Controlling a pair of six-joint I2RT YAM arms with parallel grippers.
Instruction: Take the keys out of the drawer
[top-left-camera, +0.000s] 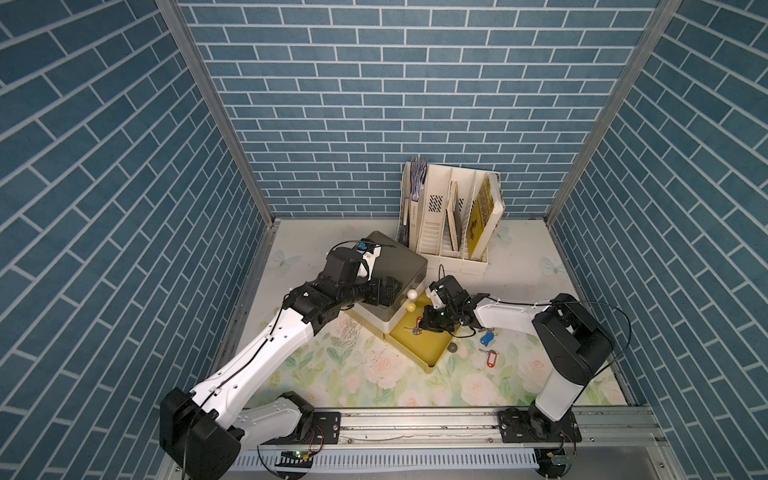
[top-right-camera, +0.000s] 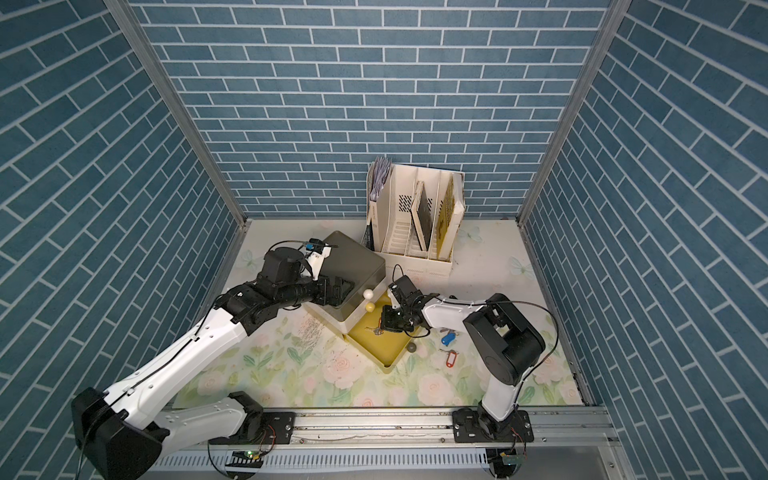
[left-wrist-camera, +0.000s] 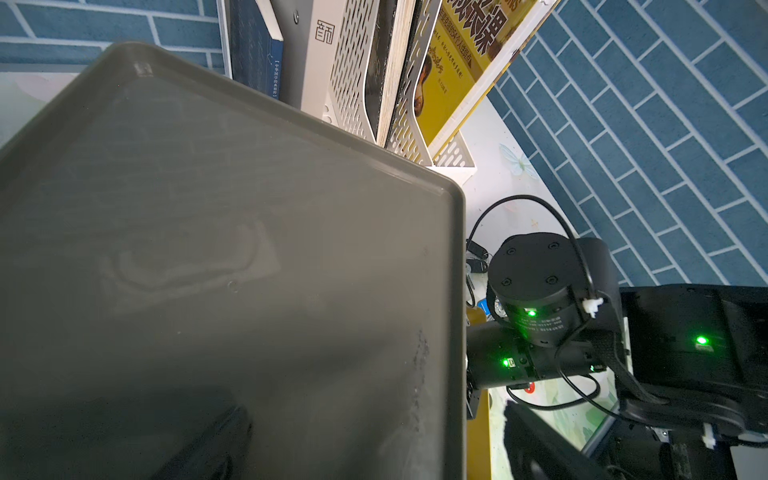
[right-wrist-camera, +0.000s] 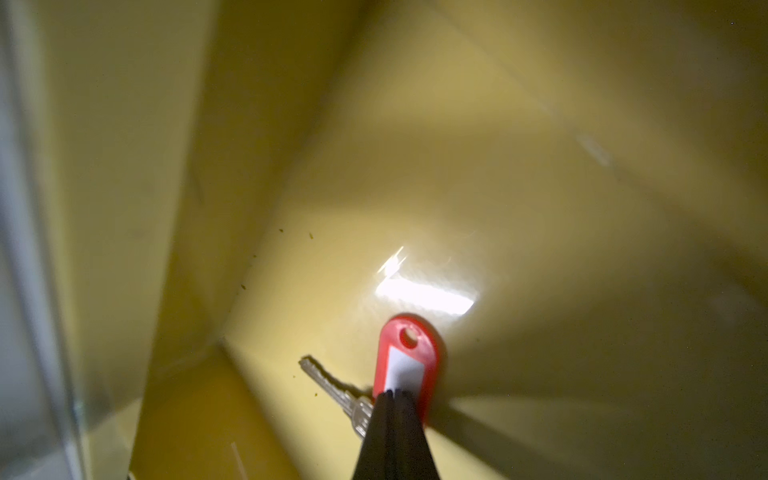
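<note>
A key (right-wrist-camera: 336, 389) with a red tag (right-wrist-camera: 406, 360) lies on the floor of the yellow drawer (top-left-camera: 421, 345), which is pulled out of the grey-topped cabinet (top-left-camera: 396, 260). My right gripper is shut in the drawer. Its fingertips cover the tag's lower end in the right wrist view; whether anything is pinched between them does not show. Over the cabinet top hangs my left gripper (top-left-camera: 384, 292), with its fingers (left-wrist-camera: 208, 448) wide apart and nothing between them. On the table, right of the drawer, lie a blue tag (top-left-camera: 487, 339) and another red tag (top-left-camera: 491, 358).
White and yellow balls (top-left-camera: 411, 294) sit by the cabinet's front at the drawer's inner end. A dark round object (top-left-camera: 452, 347) lies just outside the drawer. Behind stands a cream file rack (top-left-camera: 454, 260) with books. The front of the table is clear.
</note>
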